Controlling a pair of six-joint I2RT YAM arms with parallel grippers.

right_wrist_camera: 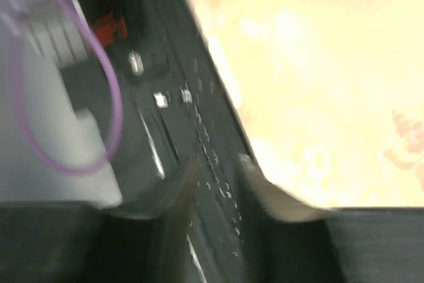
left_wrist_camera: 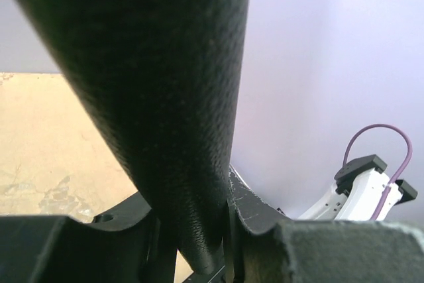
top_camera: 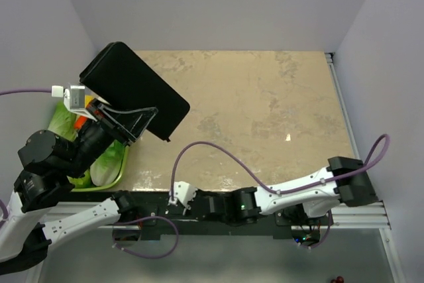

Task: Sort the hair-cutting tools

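Observation:
A large black case (top_camera: 136, 91) hangs tilted over the left part of the table, with my left gripper (top_camera: 141, 117) shut on its lower edge. In the left wrist view the case (left_wrist_camera: 165, 91) fills the middle and runs down between the fingers. No hair cutting tools can be made out; whatever the case holds is hidden. My right gripper (top_camera: 180, 198) is low by the table's front edge, apart from the case. A narrow gap shows between its blurred fingers in the right wrist view, with nothing in it.
At the left, partly behind my left arm and the case, a green basket (top_camera: 123, 170) holds vegetables, among them a lettuce (top_camera: 63, 121). The middle and right of the tan table (top_camera: 265, 111) are clear. Grey walls enclose the sides and back.

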